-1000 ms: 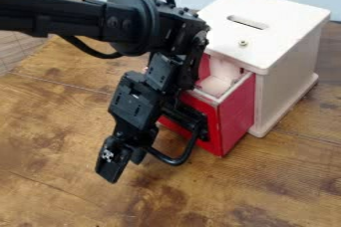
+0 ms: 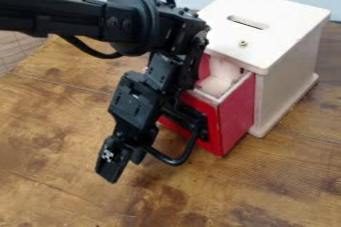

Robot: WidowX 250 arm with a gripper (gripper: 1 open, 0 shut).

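My black gripper hangs low over the wooden table, in front of and left of a pale wooden box with a slot and brass knob on top. A red drawer sticks out from the box's front, holding a pale wooden object, partly hidden by the arm. The gripper's fingertips point down at the lower left, apart from the drawer; whether they are open or shut is unclear.
Bare table fills the foreground and left side. A light wall and a wooden panel lie at the back.
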